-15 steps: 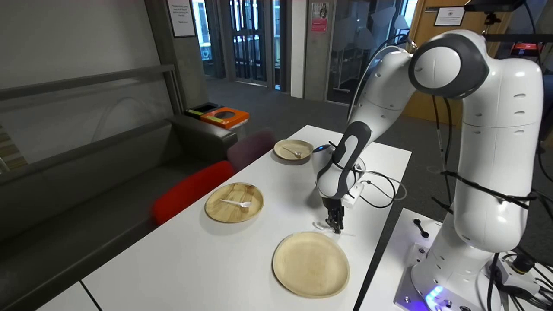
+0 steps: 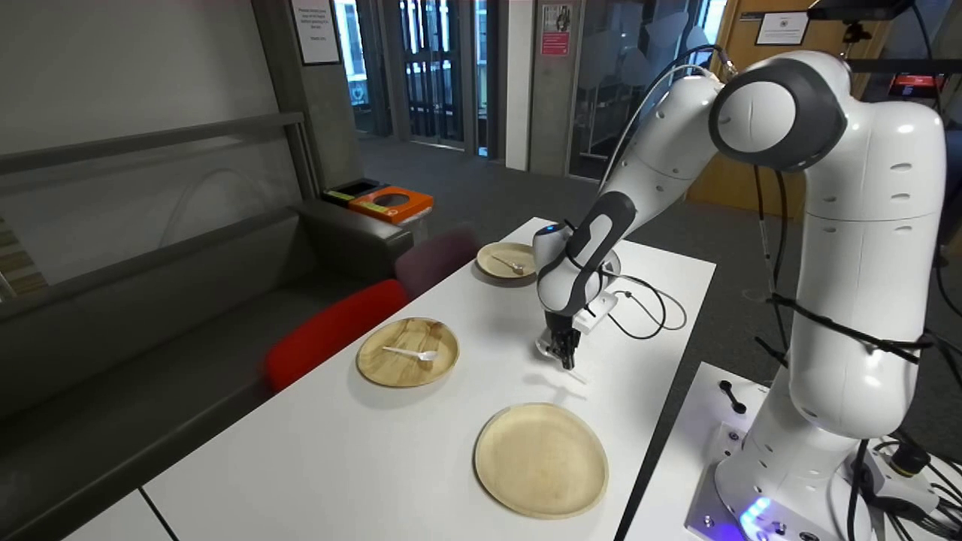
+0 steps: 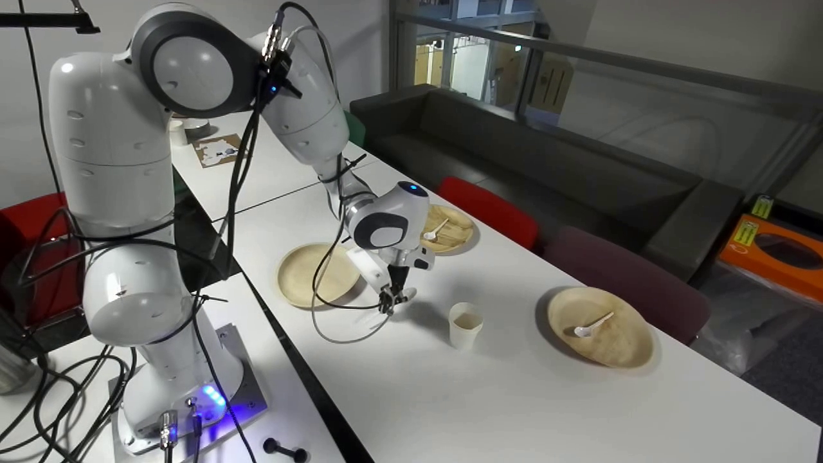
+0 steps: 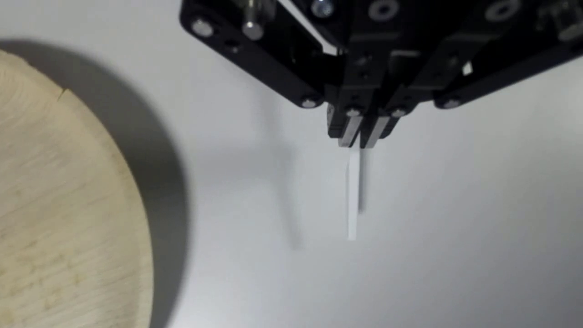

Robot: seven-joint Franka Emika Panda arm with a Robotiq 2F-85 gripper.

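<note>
My gripper is shut on a white spoon. In the wrist view the spoon's thin handle (image 4: pixel 353 191) sticks out below the fingertips, and the rest is hidden by the fingers. The spoon's pale bowl (image 3: pixel 409 294) shows beside my gripper (image 3: pixel 387 305) in exterior view 2. A shadow apart from the handle suggests that the spoon is off the table. In exterior view 1, my gripper (image 2: pixel 566 359) hangs beyond an empty wooden plate (image 2: pixel 541 460).
One wooden plate (image 2: pixel 379 365) carries a white spoon (image 2: pixel 412 353); a farther plate (image 2: pixel 494 258) holds another. A pale cup (image 3: pixel 465 328) stands on the table near my gripper. Bare table (image 3: pixel 478 409) surrounds it, and cables loop beside the wrist.
In exterior view 1, my gripper has moved up and left in the picture, away from the empty plate, taking the white spoon from beside it. The plates have stayed put.
</note>
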